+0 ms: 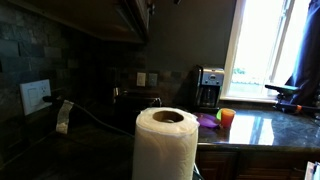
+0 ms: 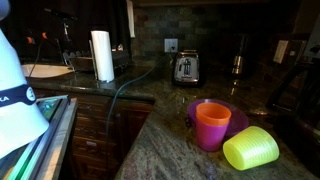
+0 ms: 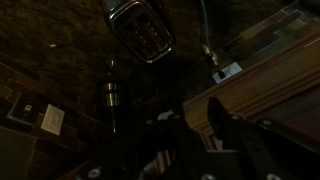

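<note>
Dark finger shapes of my gripper rise from the bottom of the wrist view, close to a brown wooden cabinet edge [image 3: 262, 88]. Shadow hides whether anything lies between them. Exterior view 2 has part of the white arm [image 2: 22, 100] at its left edge, with the gripper out of frame. An upper cabinet [image 1: 85, 18] fills the top left of exterior view 1. Below my gripper, the wrist view takes in a metal toaster [image 3: 142, 32] on the dark counter.
A paper towel roll [image 1: 165, 148] stands in front of exterior view 1. On the counter are a coffee maker [image 1: 208, 88], a purple bowl [image 2: 238, 119], an orange cup [image 2: 211, 128] and a yellow-green cup [image 2: 251, 148]. A cord [image 2: 125, 88] runs near the toaster.
</note>
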